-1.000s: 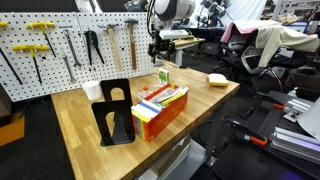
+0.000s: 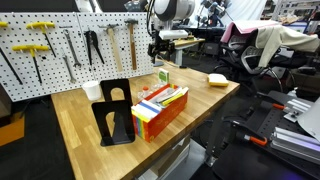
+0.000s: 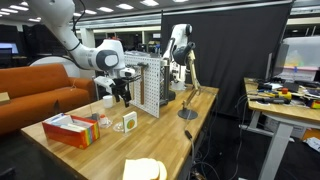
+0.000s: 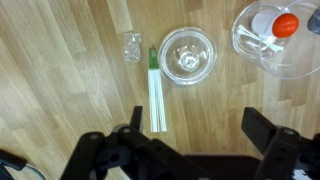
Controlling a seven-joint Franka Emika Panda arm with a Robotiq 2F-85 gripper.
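My gripper is open over the wooden table in the wrist view, with its dark fingers wide apart and nothing between them. Ahead of the fingertips lies a clear round bowl (image 4: 187, 55). To the bowl's left is a slim white stick-like object with a green end (image 4: 156, 95), and a small clear packet (image 4: 132, 46) lies beyond it. A clear plastic container (image 4: 287, 52) at the upper right has an orange-topped item (image 4: 283, 24) at it. In exterior view 2 the black gripper (image 3: 125, 97) hangs above the table.
A red box (image 2: 160, 115) of colourful items stands near the table's edge, beside black bookend-like stands (image 2: 118, 122) and a white cup (image 2: 93, 90). A green and white box (image 3: 130, 121) stands on the table. White and yellow pieces (image 3: 147, 171) lie at its near end. A pegboard (image 2: 60, 60) borders one side.
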